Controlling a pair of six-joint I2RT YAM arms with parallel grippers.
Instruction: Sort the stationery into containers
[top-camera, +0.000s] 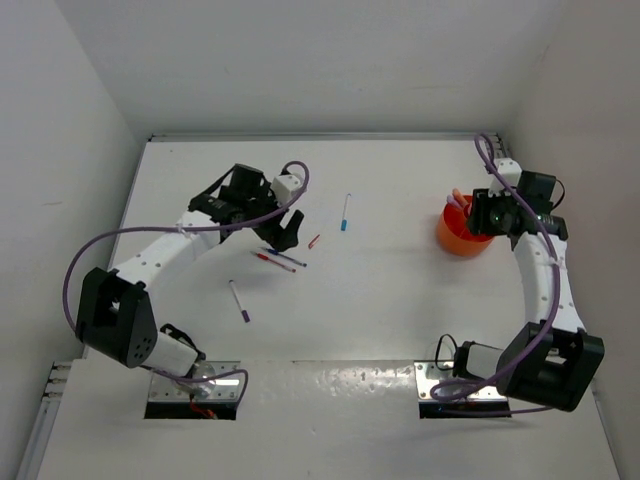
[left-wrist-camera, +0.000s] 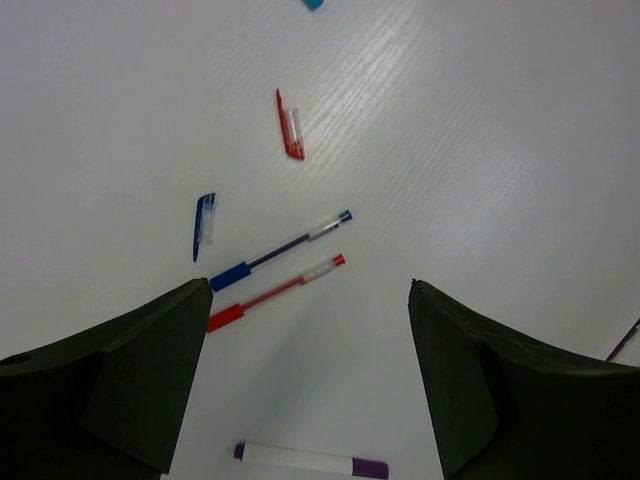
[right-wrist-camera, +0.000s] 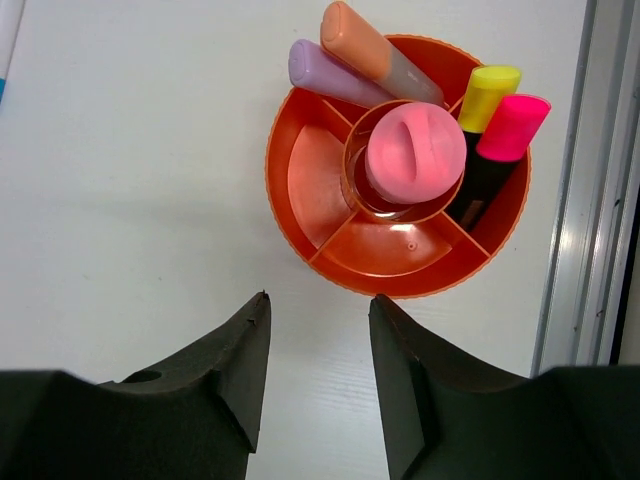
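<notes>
My left gripper hovers open over loose stationery: red pen (left-wrist-camera: 275, 293), blue pen (left-wrist-camera: 280, 250), red cap (left-wrist-camera: 292, 135), blue cap (left-wrist-camera: 206, 223) and white marker with purple end (left-wrist-camera: 300, 458). A teal-ended item (top-camera: 344, 220) lies at centre. My right gripper is open, empty, just before an orange divided container (right-wrist-camera: 300, 200). It holds a pink-topped object (right-wrist-camera: 410, 150) in the middle, with purple (right-wrist-camera: 330, 75), orange (right-wrist-camera: 375, 50), yellow (right-wrist-camera: 488, 95) and pink (right-wrist-camera: 510, 130) markers around it.
The white table is clear between the loose items and the container. A metal rail (right-wrist-camera: 580, 200) runs along the right edge.
</notes>
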